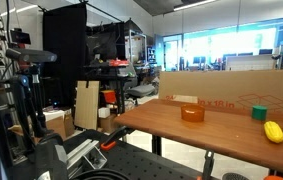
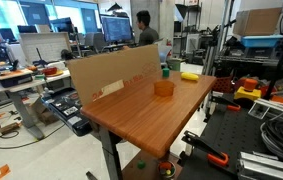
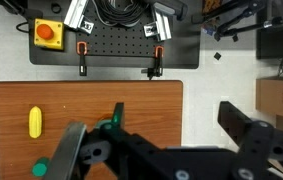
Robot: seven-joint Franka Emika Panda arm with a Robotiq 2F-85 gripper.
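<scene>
An orange bowl (image 1: pixel 192 113) rests on the brown tabletop (image 1: pixel 166 121); exterior view 2 shows the same bowl (image 2: pixel 164 88) near the middle of the board. A yellow oblong object (image 1: pixel 273 131) lies toward the right end, with a green cup (image 1: pixel 259 112) behind it. From above, the wrist view has the yellow object (image 3: pixel 35 122) and the green cup (image 3: pixel 42 167) at the left. My gripper is open over the table's right part, its dark fingers spread wide with nothing held. The bowl cannot be made out there, as the gripper covers much of the board.
A cardboard panel (image 1: pixel 216 88) stands along the tabletop's back edge. Beside the table, a dark perforated platform (image 3: pixel 116 45) carries clamps, coiled cable and a red button box (image 3: pixel 48 34). Much of the tabletop is bare. A person (image 2: pixel 147 33) is in the background.
</scene>
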